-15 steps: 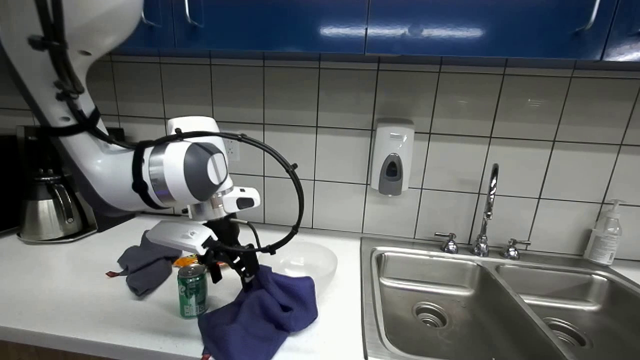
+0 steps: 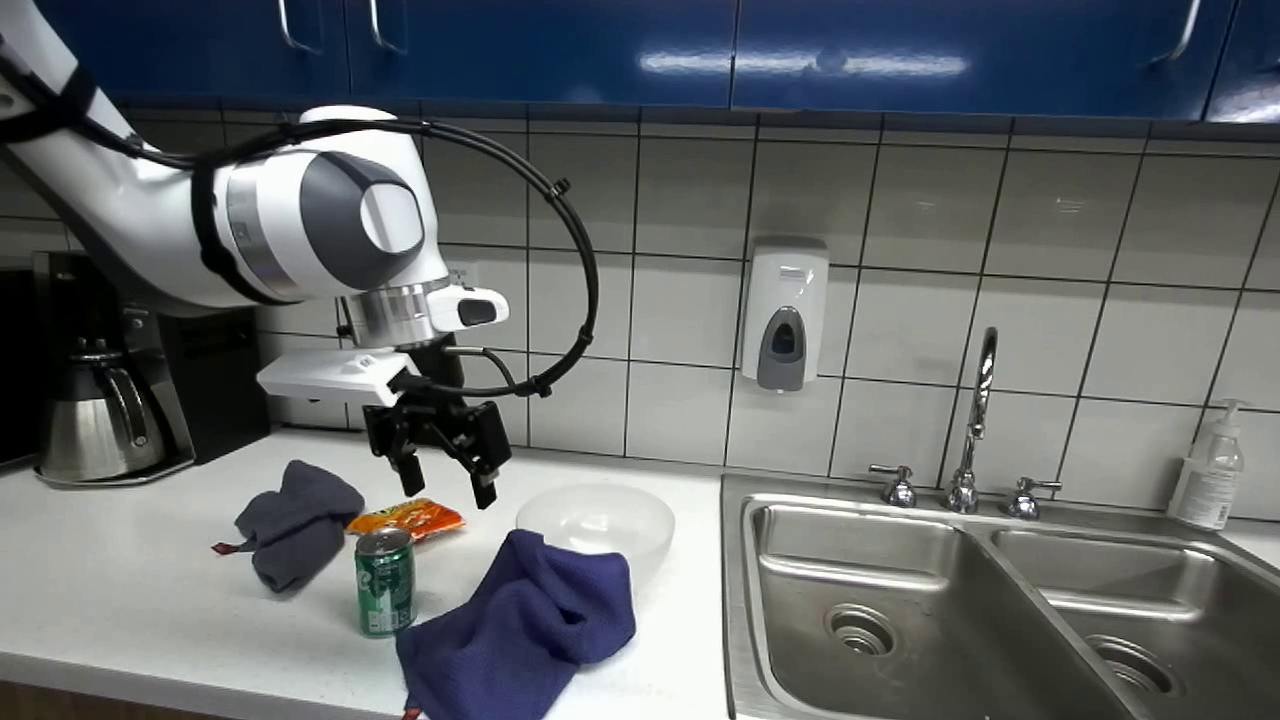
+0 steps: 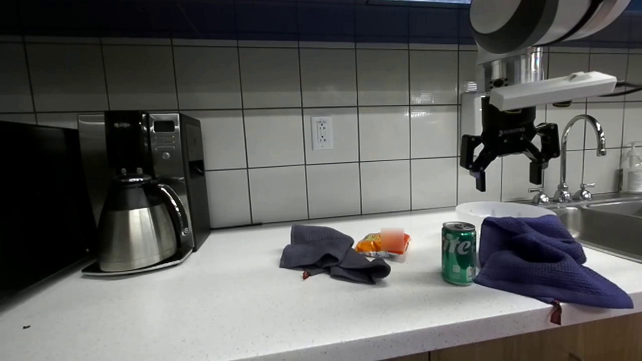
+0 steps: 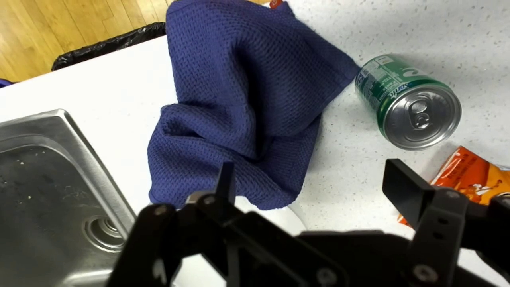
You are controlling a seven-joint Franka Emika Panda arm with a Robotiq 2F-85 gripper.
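My gripper (image 2: 449, 492) hangs open above the counter, and no object shows between its fingers. Below it in the wrist view lies a crumpled blue towel (image 4: 248, 95), one part of it resting over the edge of a translucent white bowl (image 2: 600, 514). Beside the towel a green Sprite can (image 3: 458, 252) stands upright. An orange snack packet (image 2: 414, 518) lies behind the can, partly covered by a finger in the wrist view. To the left on the counter is a rumpled dark grey towel (image 3: 331, 252).
A steel double sink (image 2: 864, 564) with a faucet (image 2: 978, 408) takes up the right side. The coffee maker (image 3: 144, 198) stands at the left. Bare counter (image 3: 241, 319) stretches across the left front.
The arm has lifted, and the gripper has risen from down beside the blue towel to well above the counter, also moving slightly left. Towels, can and bowl look unmoved.
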